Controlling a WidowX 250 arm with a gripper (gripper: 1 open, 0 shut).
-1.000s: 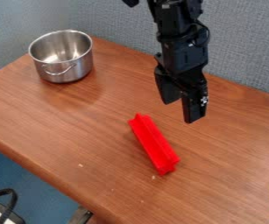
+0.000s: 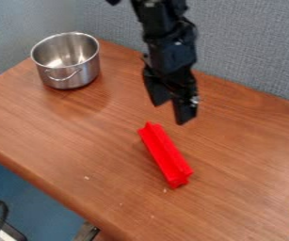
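A red elongated block (image 2: 166, 153) lies on the wooden table (image 2: 77, 151), angled from upper left to lower right. Above and behind it hangs my black gripper (image 2: 170, 97), slightly motion-blurred, its two dark fingers pointing down and apart, with nothing visible between them. It does not appear to touch the block.
A steel pot (image 2: 66, 60) with a wire handle stands at the back left. A grey padded wall (image 2: 253, 47) runs along the back. The right and front of the table are clear. Cables lie off the table at the lower left.
My gripper has moved left, toward the red block. The block and pot are where they were.
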